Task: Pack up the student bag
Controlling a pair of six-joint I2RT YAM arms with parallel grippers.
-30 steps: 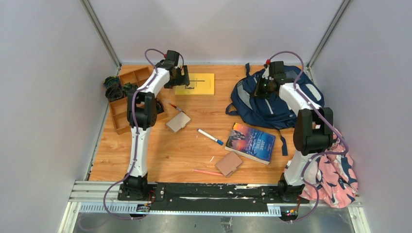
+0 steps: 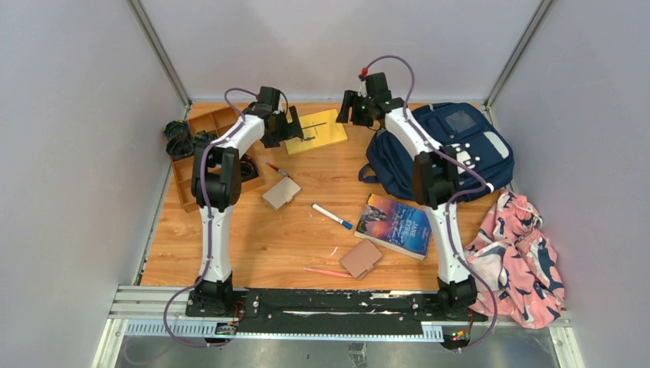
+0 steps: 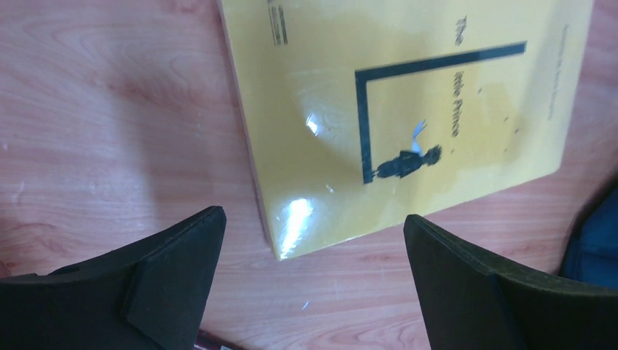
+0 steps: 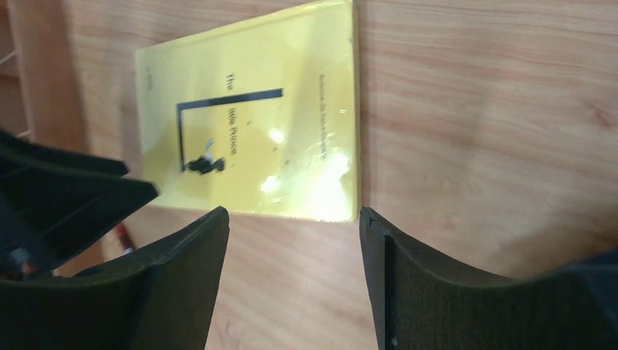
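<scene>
A yellow book [image 2: 326,130], The Little Prince, lies flat at the back middle of the table. Its left part is overlapped by my left gripper [image 2: 297,126] in the top view; in the left wrist view the open fingers [image 3: 466,284] stand apart short of the book's near corner. My right gripper [image 2: 347,107] hangs by the book's right end, also open, nothing between its fingers. The navy backpack [image 2: 467,126] lies on the right, partly covered by the right arm. Jane Eyre [image 2: 395,225] rests in front of the bag.
A wooden organizer [image 2: 186,192] with dark items stands at left. A marker [image 2: 332,215], a beige notebook [image 2: 281,192], a brown notebook [image 2: 361,259] and a pen [image 2: 326,272] lie about. Patterned cloth [image 2: 525,261] sits at right. Bare table separates book and bag.
From above the bag, my right gripper has swung left to the yellow book. The book has turned slightly and shifted right. The bag's loose strap no longer hangs near Jane Eyre.
</scene>
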